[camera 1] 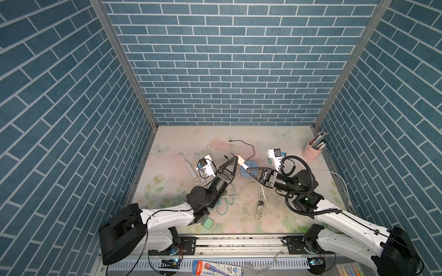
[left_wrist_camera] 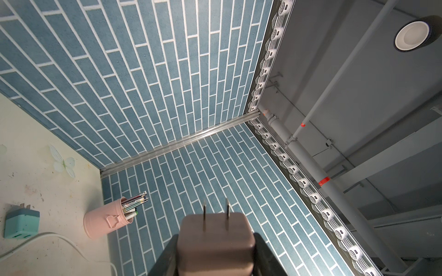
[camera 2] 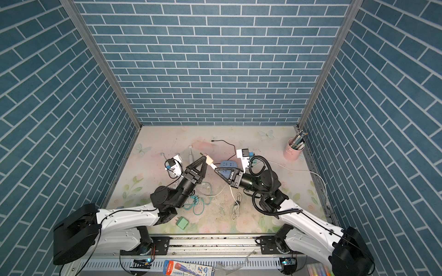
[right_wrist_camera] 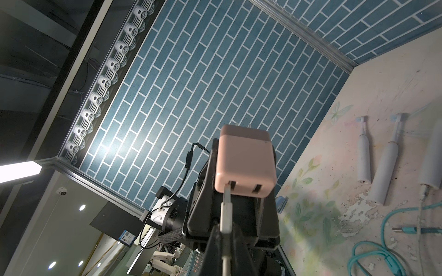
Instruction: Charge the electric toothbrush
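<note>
A pink two-port charger is gripped by my left gripper, its two metal prongs pointing away from the gripper in the left wrist view. My right gripper is shut on a slim white USB plug. The plug's tip overlaps the left edge of the charger's left port; whether it has entered cannot be told. Three pale toothbrushes lie on the table in the right wrist view. A white cable meets the bottom of the nearest toothbrush. Behind the grippers lies a blue power strip, partly covered.
A pink pen cup stands at the back right. Teal cable and a coiled white cable lie on the table. A teal adapter and a green block rest elsewhere. The rear table is mostly clear.
</note>
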